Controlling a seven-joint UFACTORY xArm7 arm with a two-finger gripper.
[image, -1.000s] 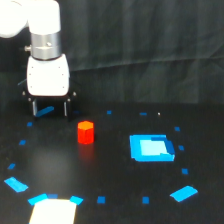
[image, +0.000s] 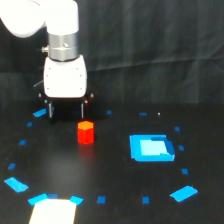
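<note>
A small red block (image: 86, 132) stands on the dark table, left of the middle of the camera view. My gripper (image: 66, 110) hangs behind it and a little to its left, pointing down. Its two dark fingers are spread wide, so it looks open, and nothing shows between them. The block is apart from the fingers as far as I can tell. To the right of the block lies a blue square (image: 134, 148) with a pale light-blue centre.
Blue tape strips mark the table, such as a piece (image: 184, 193) at the front right and another (image: 16, 184) at the front left. A pale square (image: 52, 211) lies at the front edge. Dark curtain hangs behind. Bare table separates block and blue square.
My gripper has moved to the right and slightly lower in the view, closer to the red block. The block and the blue square have stayed where they were.
</note>
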